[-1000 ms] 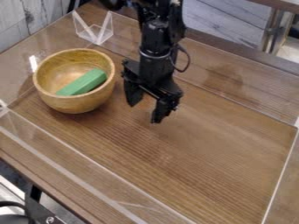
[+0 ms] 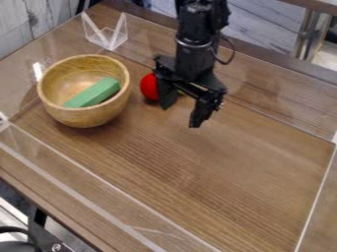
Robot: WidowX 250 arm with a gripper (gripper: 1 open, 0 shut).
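My black gripper (image 2: 184,98) hangs over the middle of the wooden table (image 2: 211,197), its fingers spread low near the surface. Just to its left and partly behind it sits a red round object (image 2: 152,85). Further left is a tan bowl (image 2: 79,114) holding a green block (image 2: 94,93). I cannot tell for certain whether anything is between the fingers, though none shows.
A clear wire or plastic holder (image 2: 102,31) stands at the back left. The right side and front of the table are clear. A dark cable lies at the bottom-left corner.
My gripper has shifted to the right, uncovering more of the red object beside it. The bowl and green block appear unmoved.
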